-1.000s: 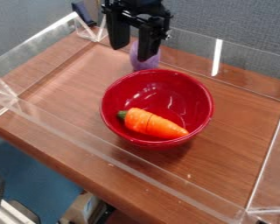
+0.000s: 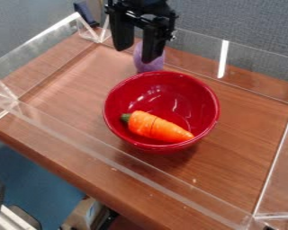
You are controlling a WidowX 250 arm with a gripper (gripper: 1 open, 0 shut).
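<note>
A red bowl (image 2: 193, 97) rests on the wooden table, holding an orange carrot (image 2: 158, 127) with a green tip. Behind it, at the back, stands a purple rounded object (image 2: 149, 61), partly hidden. The black gripper (image 2: 139, 45) hangs over the back of the table, above and in front of the purple object, away from the carrot. Whether its fingers are open or shut is hard to make out.
Clear plastic walls (image 2: 223, 56) edge the wooden surface (image 2: 68, 85). There is bare wood to the left and right of the bowl. Below the table's front left lie a blue floor and some clutter.
</note>
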